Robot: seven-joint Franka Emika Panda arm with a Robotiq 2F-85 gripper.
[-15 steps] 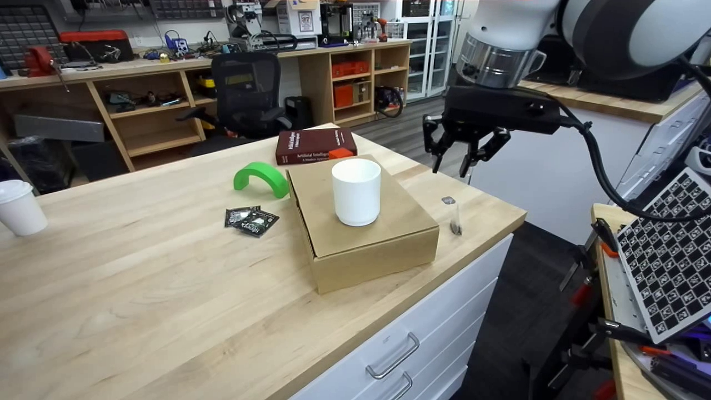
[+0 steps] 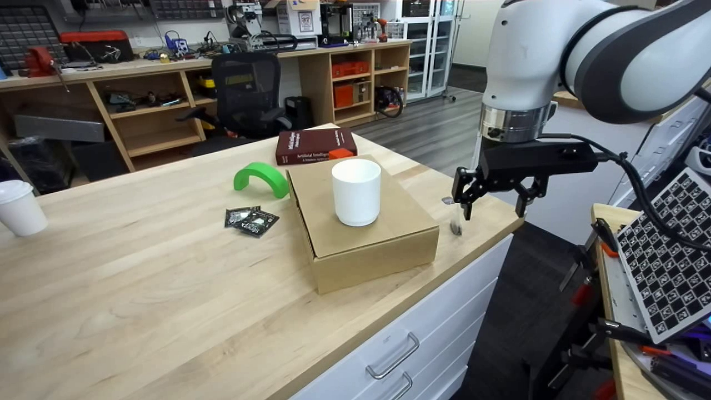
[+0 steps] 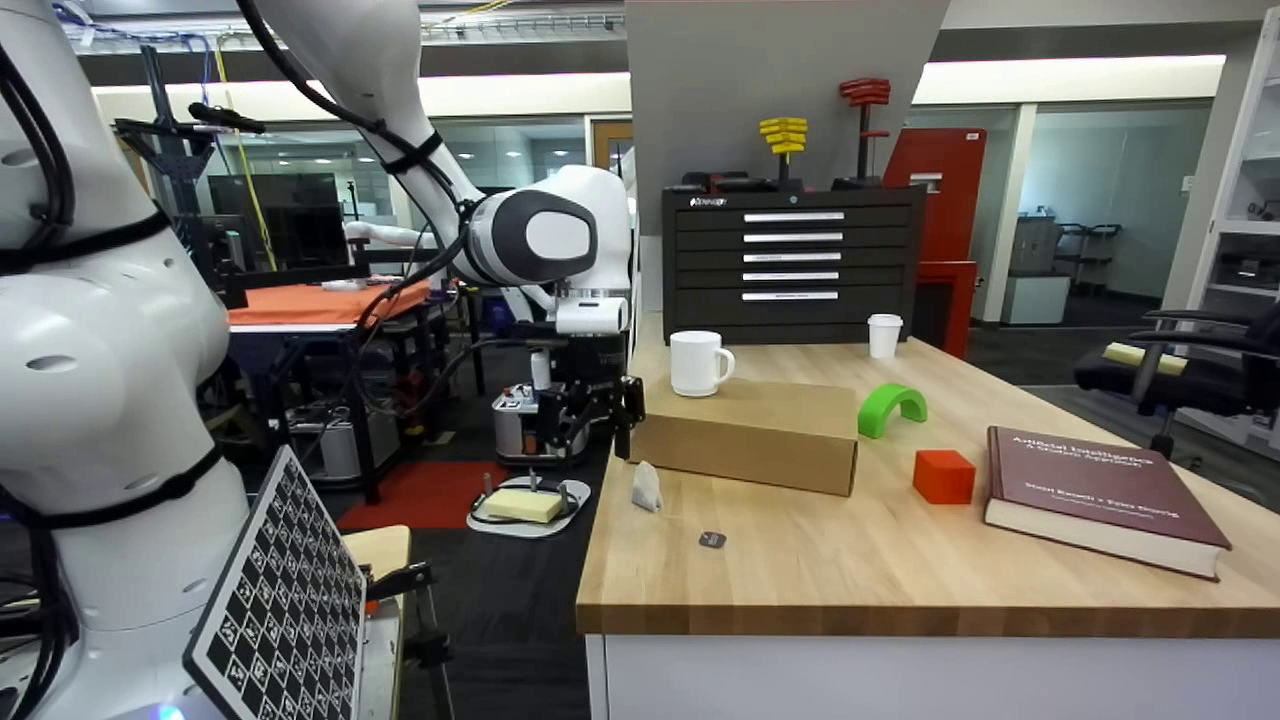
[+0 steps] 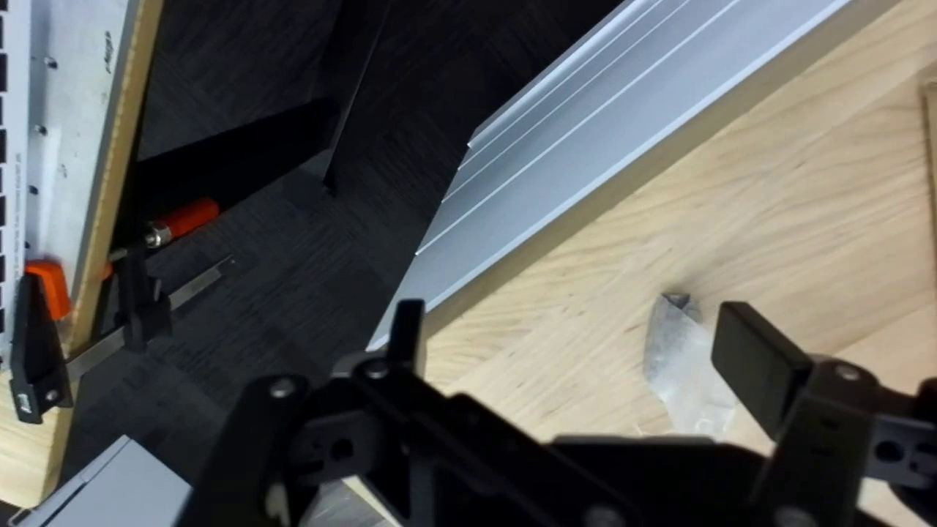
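Note:
A small pale tea bag lies on the wooden table near its edge; in the wrist view it shows just left of the right-hand finger. My gripper hangs at the table's edge with its fingers wide apart and nothing between them. In the second exterior view the gripper is to the left of the tea bag and higher up. A white mug stands upright on a closed cardboard box, its handle visible only in the second exterior view.
A small grey tag lies in front of the tea bag. Farther off are a green arch, a red block, a dark red book, black packets and a paper cup. The table's left part is clear.
My gripper has come down and moved right in the first exterior view, and its fingers are spread wider. The tea bag, box and mug stay where they were.

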